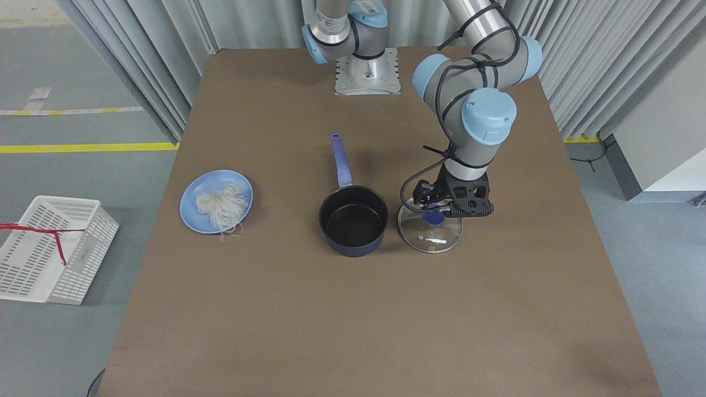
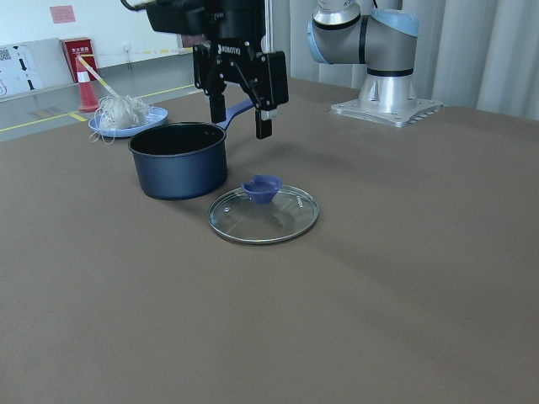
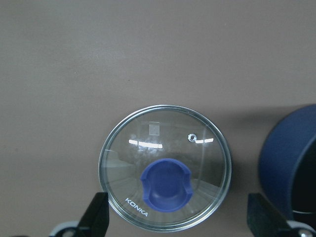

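Observation:
A dark blue saucepan (image 1: 354,225) with a purple handle stands mid-table. Just right of it lies a glass lid (image 3: 133,168) with a blue knob (image 3: 166,185), flat on the table. My gripper (image 2: 240,114) hangs above the lid, open, with nothing between its fingers; in the wrist view the fingertips frame the lid's lower part from either side, and in the front view the lid is partly hidden under it.
A blue plate (image 1: 192,205) with a white bundle of string sits left of the saucepan. My own arm (image 1: 367,73) stands at the back. The front and right of the table are clear. A white basket (image 1: 86,264) is off the table at left.

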